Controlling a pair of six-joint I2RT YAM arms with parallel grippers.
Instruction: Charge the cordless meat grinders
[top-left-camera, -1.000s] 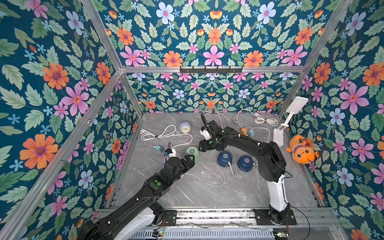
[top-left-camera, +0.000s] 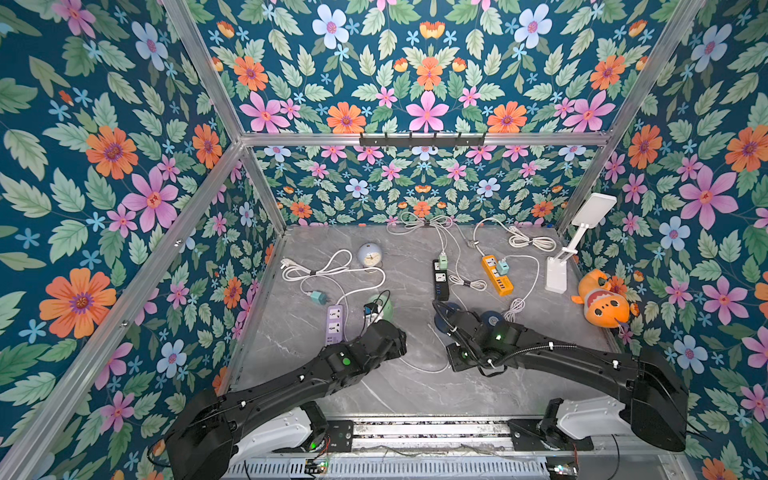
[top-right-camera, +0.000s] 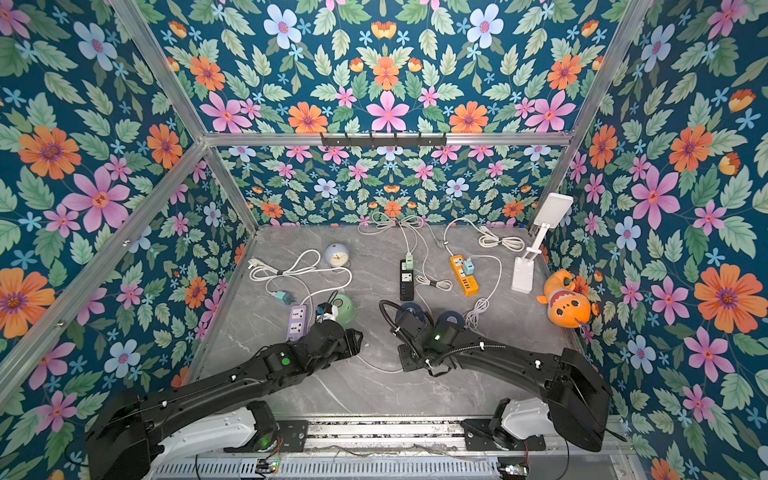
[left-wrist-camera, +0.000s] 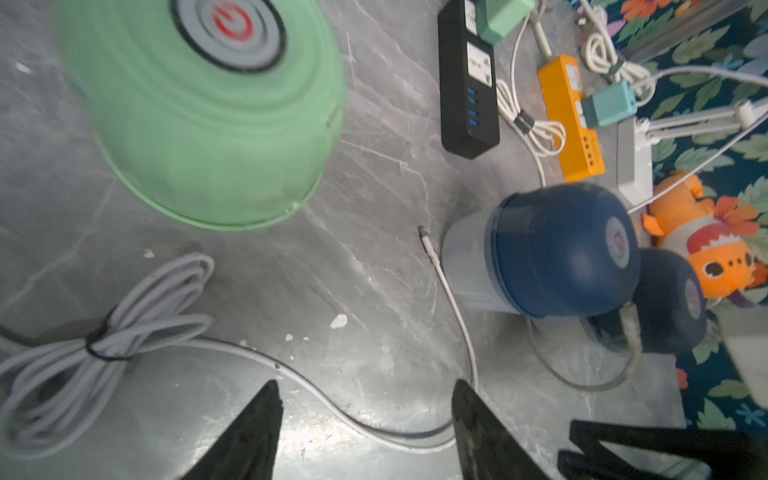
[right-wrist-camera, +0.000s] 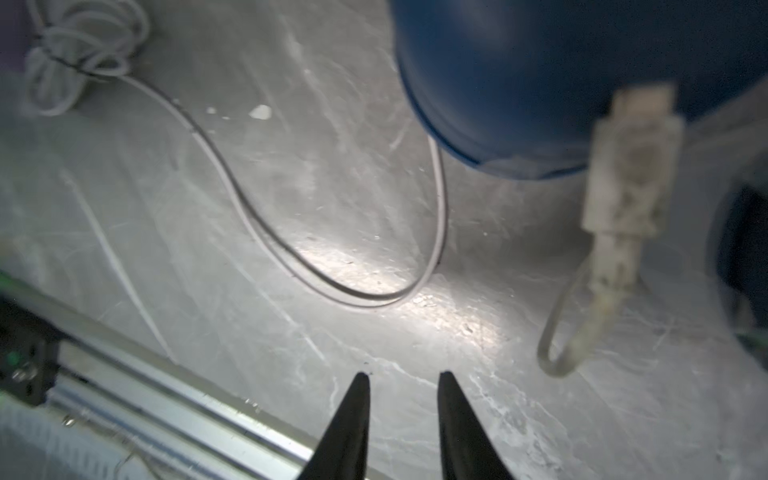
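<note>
A green meat grinder (left-wrist-camera: 232, 120) with a power button on top stands at the upper left of the left wrist view. Two blue grinders stand to its right, one nearer (left-wrist-camera: 560, 248) and one behind it (left-wrist-camera: 660, 300); a white plug (right-wrist-camera: 632, 172) sits in the nearer one's side. A loose white charging cable (left-wrist-camera: 448, 288) lies on the table, its connector end beside the nearer blue grinder. My left gripper is parted and empty over the cable's loop. In the right wrist view my right gripper is also parted, empty, above bare table in front of the cable.
At the back are a black power strip (top-left-camera: 441, 281) and an orange one (top-left-camera: 497, 276) with adapters in them. A purple strip (top-left-camera: 334, 321) lies left, near a white clock (top-left-camera: 369, 255). A white lamp (top-left-camera: 560, 268) and orange toy (top-left-camera: 604, 302) stand right. The front table is clear.
My right gripper has moved from the back middle toward the front, now hiding part of the blue grinders. The left gripper has shifted forward and right, away from the green grinder.
</note>
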